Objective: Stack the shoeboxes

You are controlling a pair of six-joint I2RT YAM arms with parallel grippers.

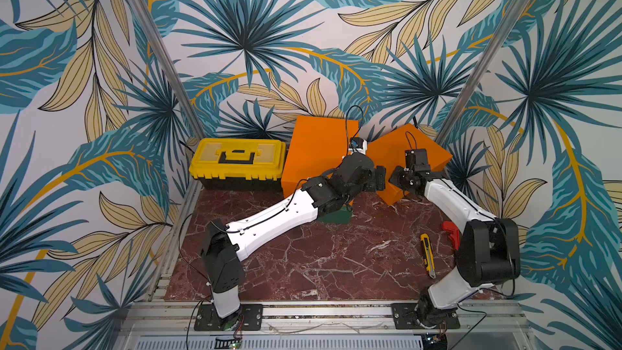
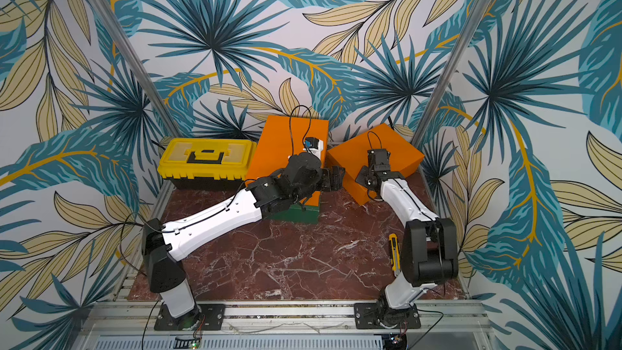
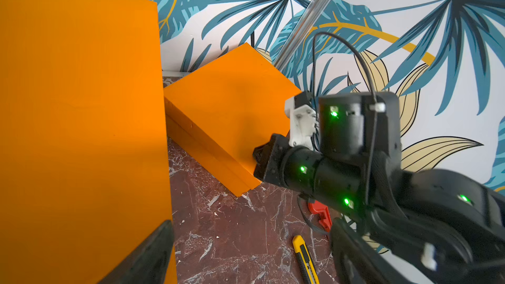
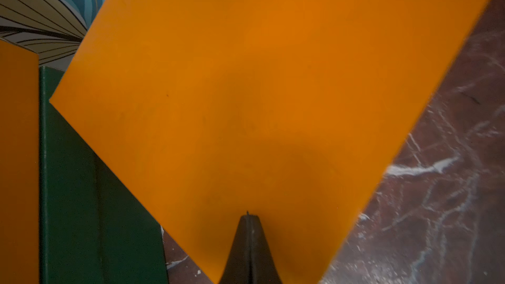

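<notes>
One orange shoebox [image 1: 317, 139] lies on top of a green shoebox [image 2: 298, 212], at the back middle. To its right on the table is a second orange shoebox [image 3: 231, 94], turned at an angle. My left gripper [image 2: 335, 179] is raised beside the right edge of the stacked orange box; its fingers [image 3: 150, 255] are spread apart with nothing seen between them. Over the angled box hangs my right gripper, its two fingertips together and nothing between them. In both top views the arms cover parts of the boxes.
A yellow toolbox [image 1: 237, 158] stands left of the stack. On the right side of the table lie a yellow cutter knife [image 1: 427, 256] and a red tool [image 1: 452, 233] near the right arm. The front middle of the table is clear.
</notes>
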